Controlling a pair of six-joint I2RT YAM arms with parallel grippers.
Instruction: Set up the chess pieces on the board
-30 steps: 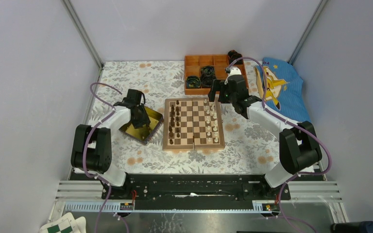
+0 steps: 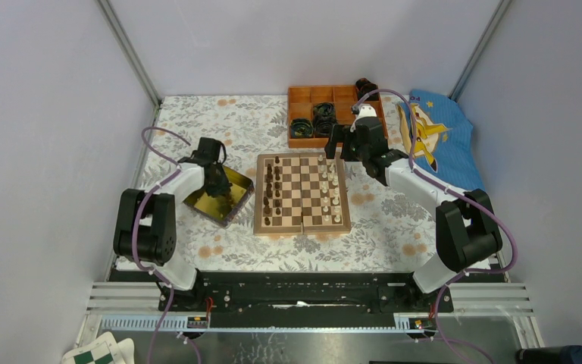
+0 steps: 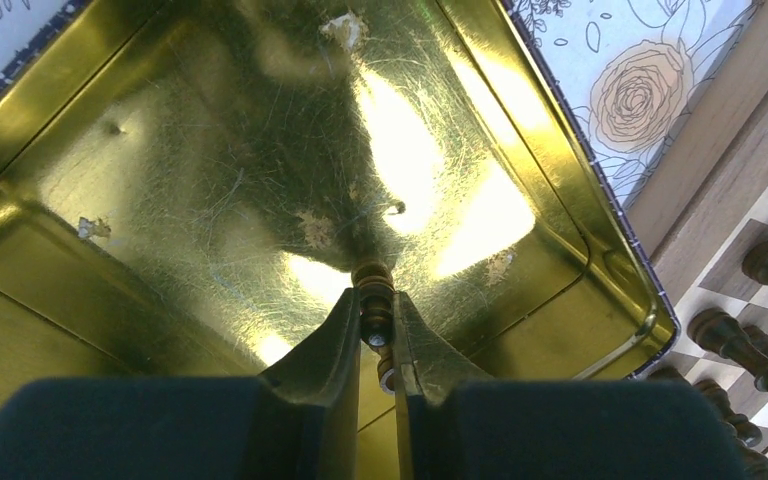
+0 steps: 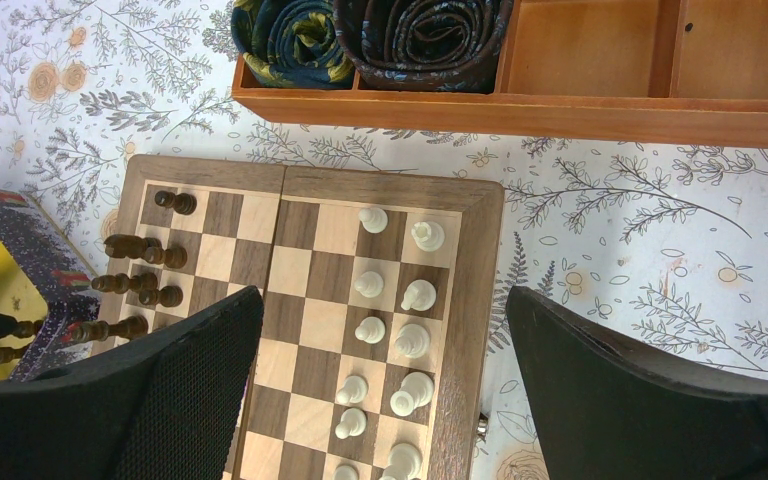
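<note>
Low inside the gold tin (image 2: pixel 236 179), my left gripper is shut on a dark chess piece (image 3: pixel 373 280) caught between its fingertips. Part of a dark form shows just below that piece, between the fingers; whether it is reflection or a second piece I cannot tell. The chessboard (image 2: pixel 257 189) carries dark pieces (image 2: pixel 269 180) along its left side and white pieces (image 4: pixel 412 340) along its right. Over the board's far right corner my right gripper stays open, its fingers wide apart with nothing gripped.
Behind the board stands an orange-brown compartment box (image 4: pixel 560 115) with rolled ties (image 4: pixel 425 40). A blue cloth (image 2: pixel 451 144) lies at the far right. The tin's wall (image 3: pixel 600 190) rises close to the board's left edge. Bare tablecloth fills the front.
The left gripper was open and has closed on the dark piece. The tin has shifted slightly. My right arm has not moved.
</note>
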